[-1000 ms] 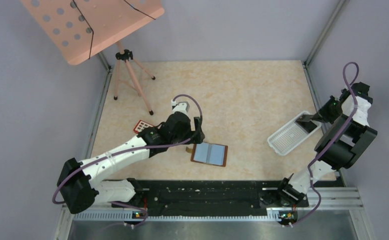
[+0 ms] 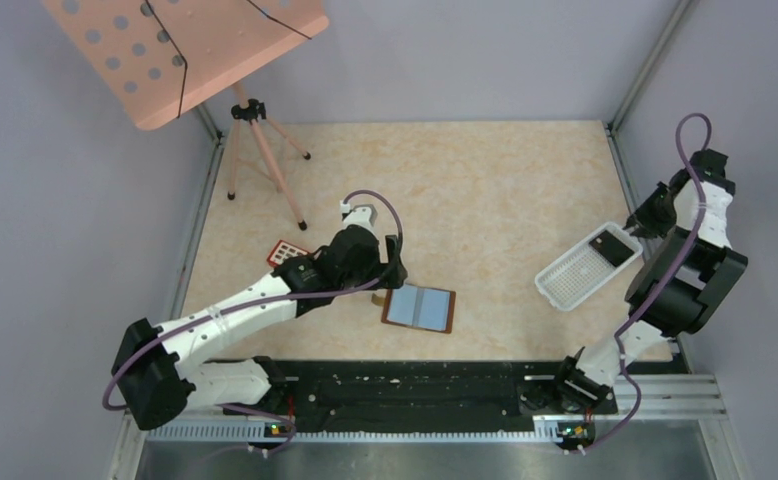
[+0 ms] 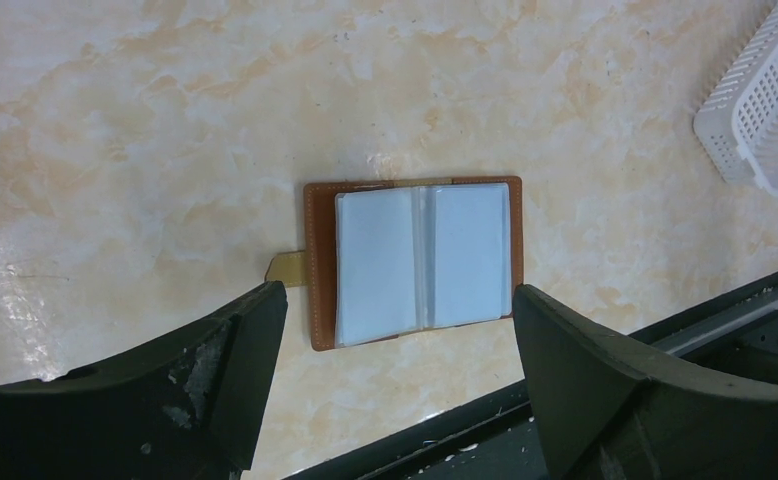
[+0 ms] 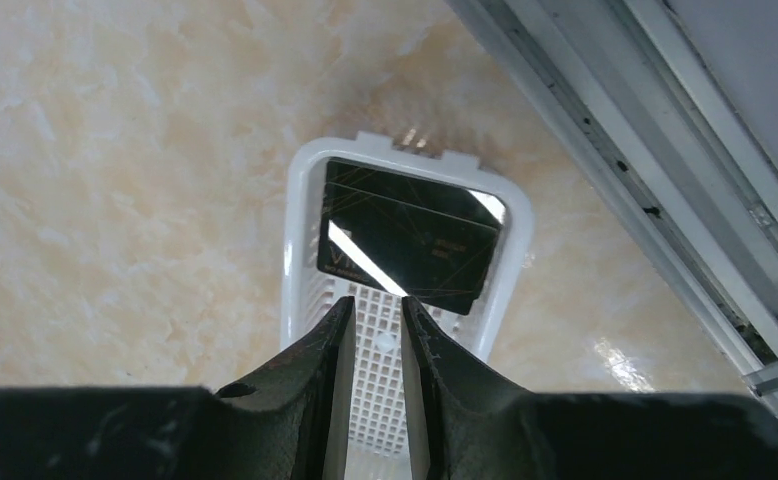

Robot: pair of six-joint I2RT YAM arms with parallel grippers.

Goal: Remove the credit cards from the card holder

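Note:
An opened brown card holder [image 3: 323, 270] lies flat near the table's front edge, clear sleeves [image 3: 377, 265] on top and a tan strap at its left. Over it hovers my left gripper, fingers wide, touching nothing. A white perforated basket [image 2: 565, 292] stands at the right, and dark cards [image 4: 415, 235] lie in its far end, seemingly overlapping. My right gripper is above the basket, its fingers a little apart with nothing between them. Whether any card is in the sleeves I cannot tell.
A red-framed item [image 2: 285, 253] lies behind the left arm. A pink tripod [image 2: 270, 165] stands at the back left. Metal rails [image 4: 605, 170] and the wall run close to the basket on the right. The table's middle is clear.
My right gripper has drawn up and back from the basket, uncovering more of the dark cards. The left arm and the card holder have stayed put.

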